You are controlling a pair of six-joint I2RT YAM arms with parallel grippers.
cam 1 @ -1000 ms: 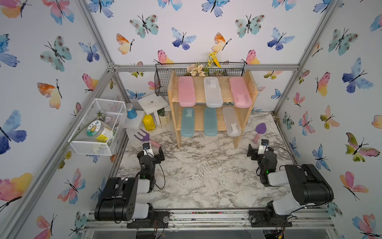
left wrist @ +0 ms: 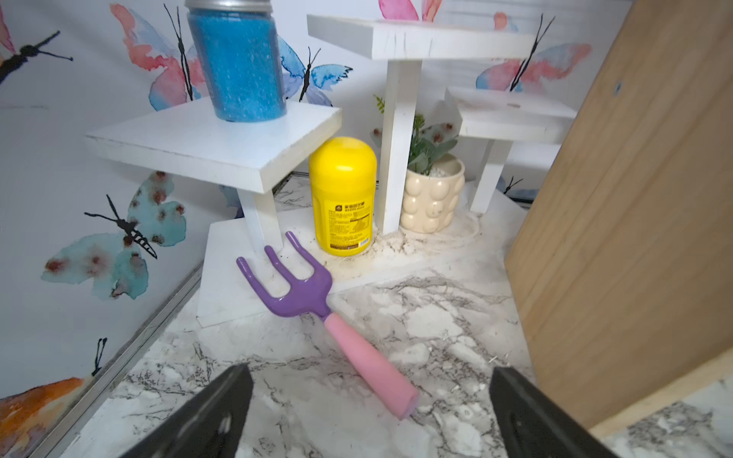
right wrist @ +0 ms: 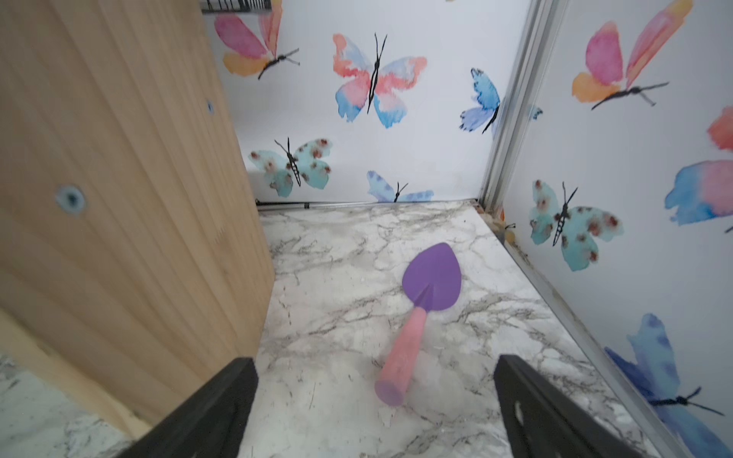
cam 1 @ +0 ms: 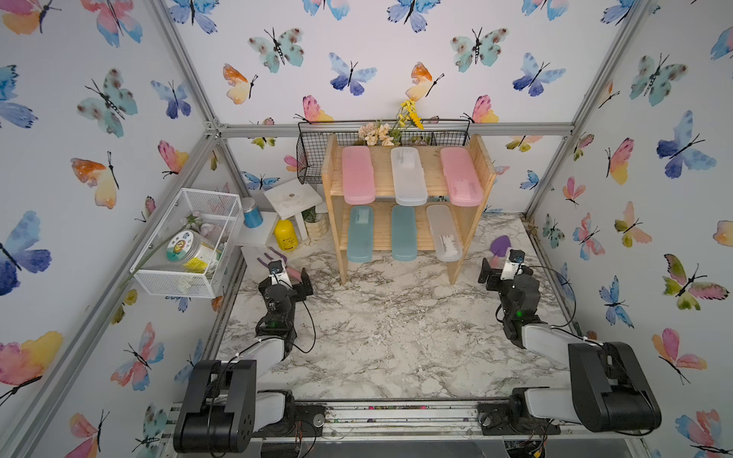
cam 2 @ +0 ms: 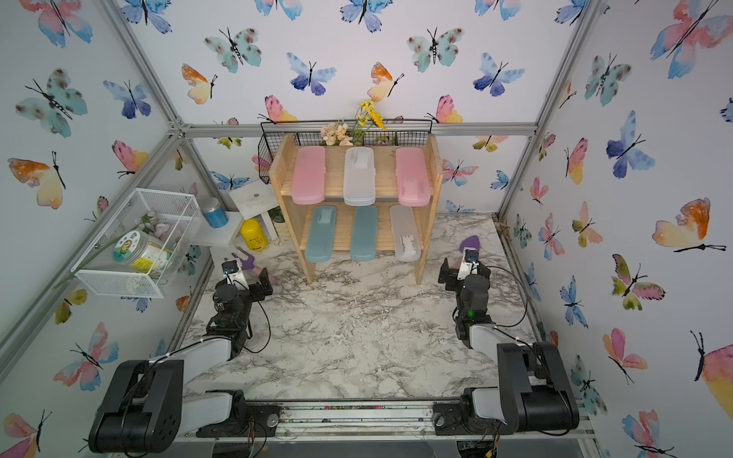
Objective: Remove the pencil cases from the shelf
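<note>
On the wooden shelf, the upper board holds a left pink pencil case, a clear white case and a right pink case. Below them lie a left teal case, a middle teal case and a whitish case. My left gripper is open, left of the shelf, its view showing a purple fork with a pink handle. To the shelf's right, my right gripper stands open and empty; a purple trowel lies beyond it.
White stands with a blue jar, a yellow bottle and a potted plant fill the back left. A white wire basket hangs on the left. The marble table is bare before the shelf.
Both arms have shifted slightly: the left gripper a little left and toward the back, the right gripper rightward and toward the back, now covering more of the trowel. The pencil cases have not moved.
</note>
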